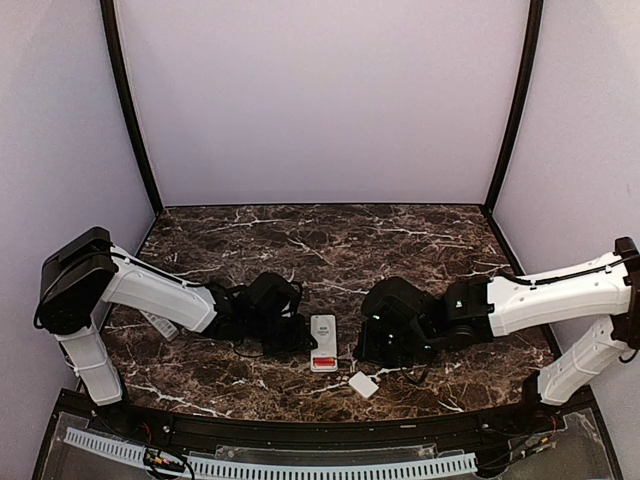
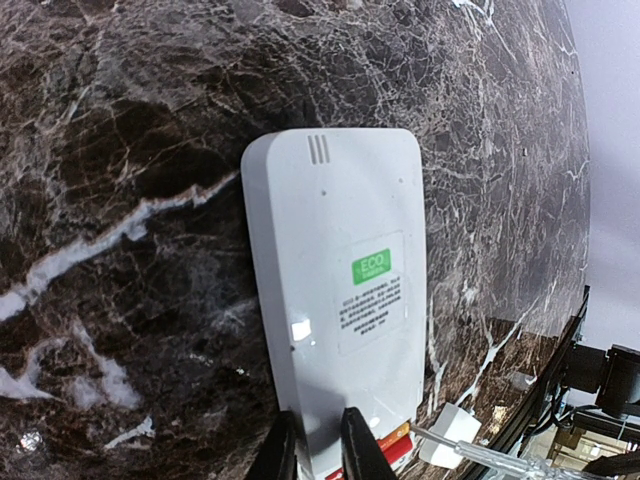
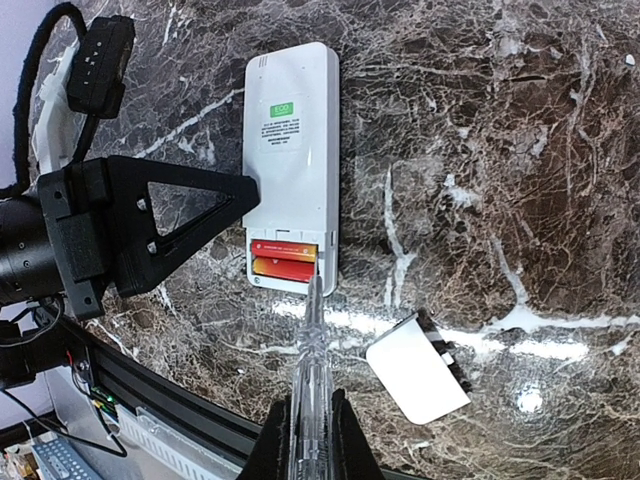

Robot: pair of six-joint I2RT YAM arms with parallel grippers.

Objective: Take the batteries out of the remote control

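The white remote [image 1: 323,335] lies back up on the dark marble table, its battery compartment open at the near end with two red-orange batteries [image 3: 283,269] inside. My left gripper is at the remote's left side near the compartment end; whether it closes on the remote is unclear. My right gripper, seen in the right wrist view, reaches with a thin clear tool [image 3: 312,370] between its black fingers, the tip at the batteries' right end. The removed white cover [image 3: 415,367] lies to the lower right of the remote.
A second white remote [image 1: 160,325] lies at the left under the left arm. The back of the table is clear. A dark rail runs along the front edge.
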